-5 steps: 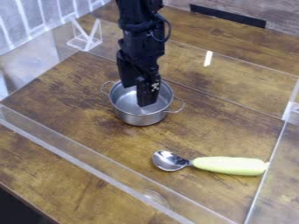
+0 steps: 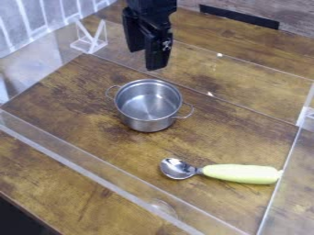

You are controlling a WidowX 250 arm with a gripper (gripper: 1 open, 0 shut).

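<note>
My black gripper (image 2: 150, 48) hangs at the top centre, above and behind a steel pot (image 2: 149, 108) with two side handles, which looks empty. The gripper is open, with nothing seen between its fingers. In the lower right lies a metal spoon (image 2: 177, 168) with a thick pale yellow-green handle.
The wooden table (image 2: 86, 165) has clear plastic edging around the work area. A white bracket (image 2: 88, 39) stands at the back left. The left and front of the table are bare, as is the back right.
My gripper has risen and moved back, up and away from over the pot. The pot and spoon have not visibly moved.
</note>
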